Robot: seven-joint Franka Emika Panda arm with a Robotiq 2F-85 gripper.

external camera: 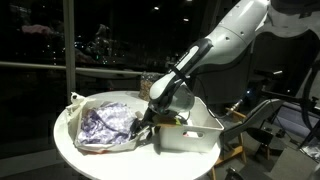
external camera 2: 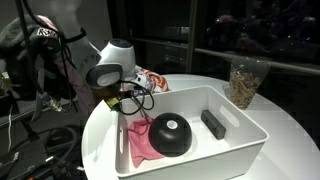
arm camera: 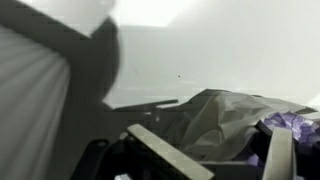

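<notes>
My gripper [external camera: 141,129] is low over the round white table, between an open box on the left and a white bin on the right. In the wrist view its fingers [arm camera: 165,152] stand apart, and nothing is seen held between them. A purple-and-white patterned cloth [external camera: 105,125] fills the box, whose pale crumpled liner [arm camera: 225,115] shows beside the fingers in the wrist view. The white bin [external camera 2: 215,165] holds a black domed object [external camera 2: 170,134], a pink cloth [external camera 2: 142,140] and a small dark block [external camera 2: 213,124]. Whether the fingers touch the liner, I cannot tell.
A clear container of small brown pieces [external camera 2: 243,82] stands on the table behind the bin. Bare tabletop [arm camera: 180,65] shows beside the liner in the wrist view. Chairs and equipment stand beyond the table on the right.
</notes>
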